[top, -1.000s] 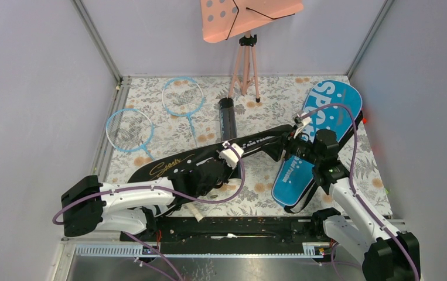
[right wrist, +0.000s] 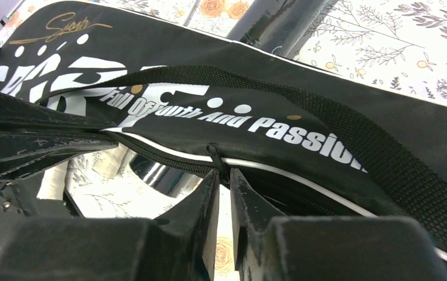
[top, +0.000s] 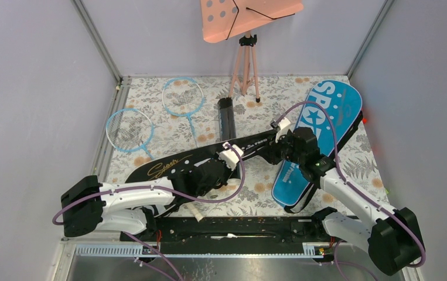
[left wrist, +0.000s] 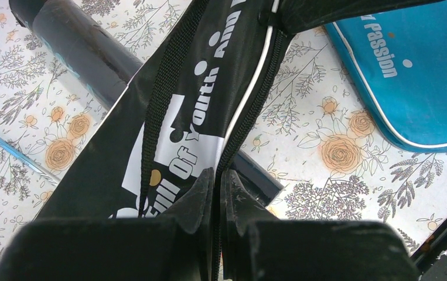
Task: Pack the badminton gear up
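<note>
A black racket bag (top: 174, 160) lies slanted across the front middle. My left gripper is shut on its zipped edge. My right gripper is at the bag's zipper pull (right wrist: 216, 157), fingertips close on either side of its end; whether they grip it is unclear. A blue bag (top: 320, 134) lies at the right. Two blue rackets, the left one (top: 129, 130) and the upper one (top: 190, 117), lie at the back left. A dark cylindrical tube (top: 227, 117) lies partly under the black bag.
A pink board (top: 247, 14) on a tripod (top: 245, 64) stands at the back. Walls enclose the patterned surface. Some bare surface shows between the two bags.
My right arm has moved leftward along the black bag's edge, toward my left gripper. The left arm looks unchanged.
</note>
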